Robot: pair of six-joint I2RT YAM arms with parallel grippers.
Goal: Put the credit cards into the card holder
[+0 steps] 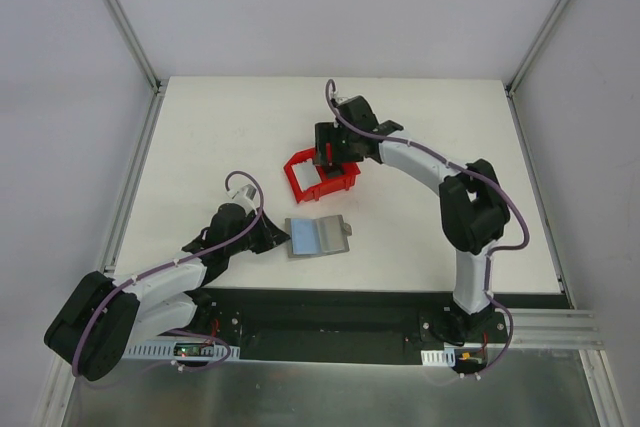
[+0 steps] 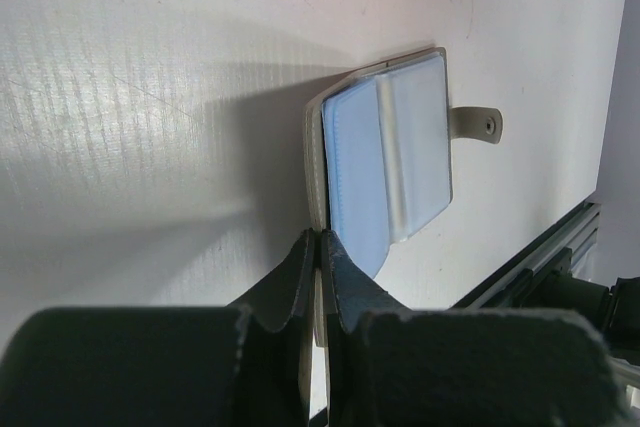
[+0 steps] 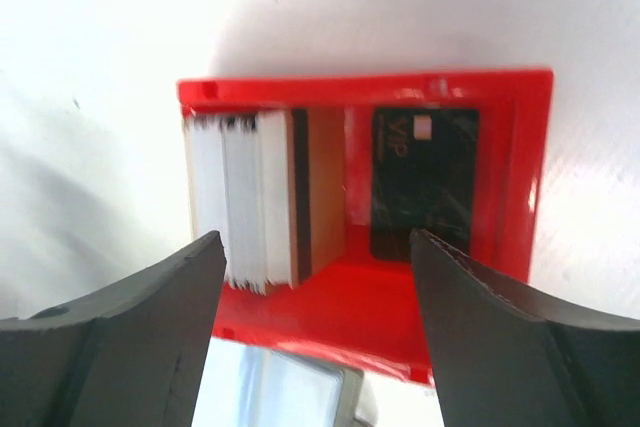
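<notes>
The open card holder [image 1: 330, 235] lies on the white table, a blue sleeve inside. In the left wrist view its edge is at the tips of my left gripper, which is shut on that edge. A red tray [image 3: 380, 82] holds a stack of pale and brown cards [image 3: 245, 197] on its left and a black card marked VIP [image 3: 425, 172] on its right. My right gripper is open above the tray, with nothing seen between its fingers.
The red tray sits behind the card holder. The table [image 1: 220, 117] is clear at the back and both sides. A dark rail runs along the front edge.
</notes>
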